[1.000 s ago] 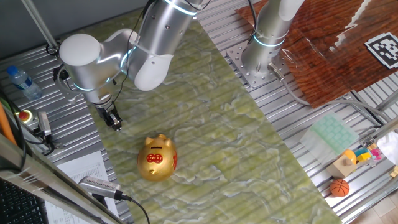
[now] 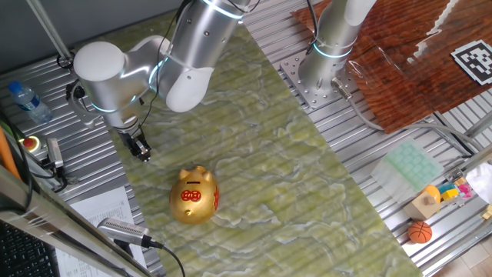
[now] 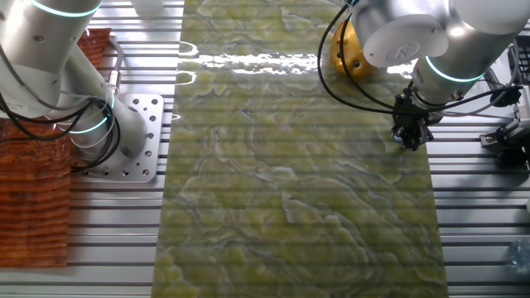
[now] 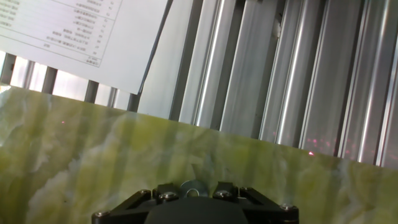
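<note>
A gold piggy bank (image 2: 194, 197) with red markings and a dark slot on top rests on the green marbled mat. Exterior view 2 shows it at the far edge, the gold bank (image 3: 354, 51) partly covered by the arm. My gripper (image 2: 146, 157) hangs over the mat's left edge, up and left of the bank in exterior view 1 and apart from it. At the bottom of the wrist view, a small round grey piece (image 4: 193, 185) shows between the gripper's two sides; whether it is held or part of the gripper is unclear. Whether my gripper is open or shut cannot be made out.
A printed sheet (image 4: 81, 40) lies on the ribbed metal table by the mat. At the left stands a water bottle (image 2: 31, 102). A pale green box (image 2: 407, 165), a small basketball (image 2: 419, 232) and toys sit at the right. Much of the mat is clear.
</note>
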